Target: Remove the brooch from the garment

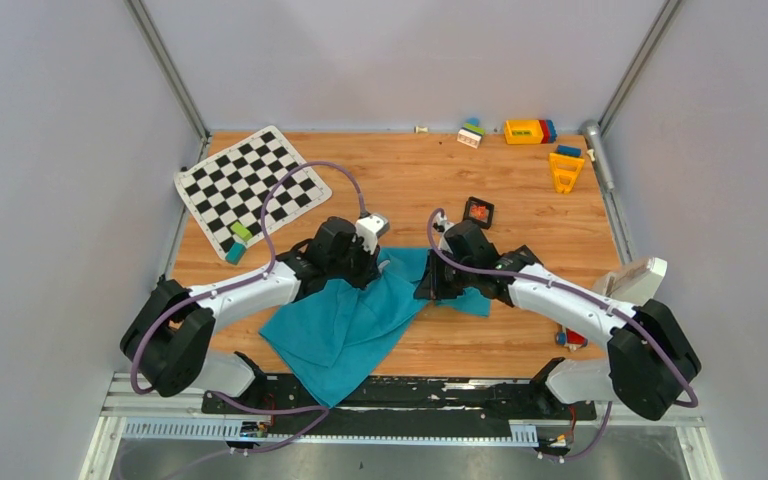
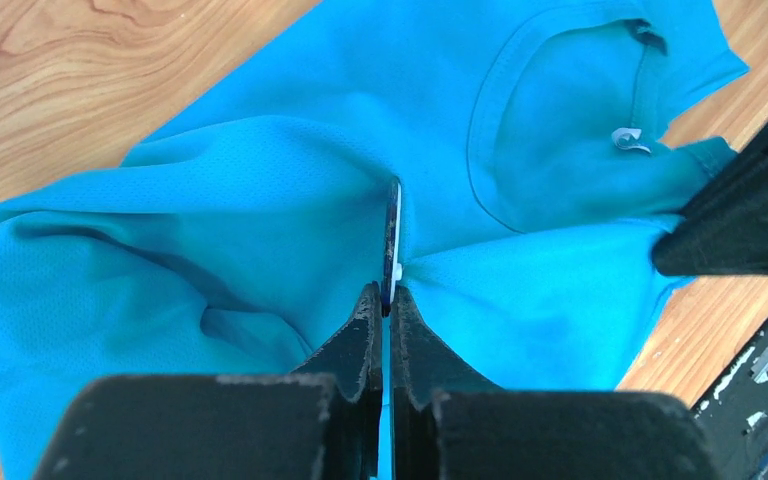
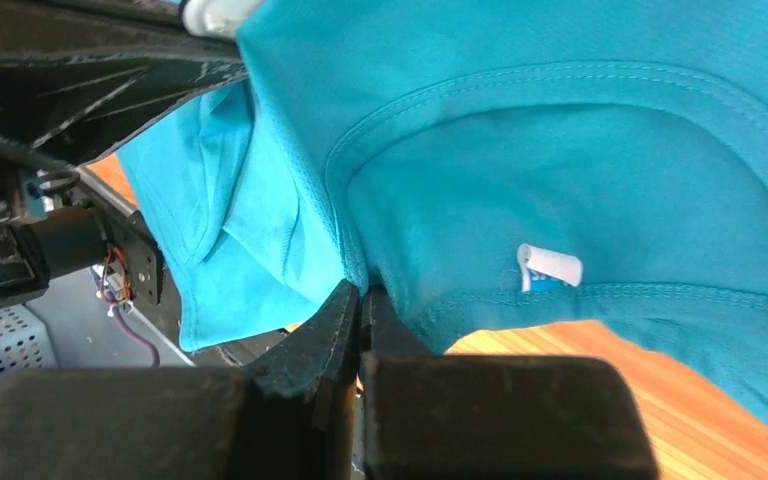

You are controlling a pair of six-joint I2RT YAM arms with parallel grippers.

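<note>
The blue garment (image 1: 345,325) lies rumpled across the front middle of the table. In the left wrist view the brooch (image 2: 393,235) stands edge-on, a thin dark and whitish strip against the cloth. Its lower end sits between the tips of my left gripper, which is shut on it. A tight fold of cloth runs from the brooch toward the right gripper. My right gripper is shut on the garment near the neckline, pinching a fold. The brooch's pin and its fastening to the cloth are hidden.
A checkered board (image 1: 253,190) with small blocks lies at the back left. Toy bricks (image 1: 528,132) stand along the back right, and a small dark square frame (image 1: 478,212) lies behind the right arm. A white label (image 3: 550,265) shows inside the neckline.
</note>
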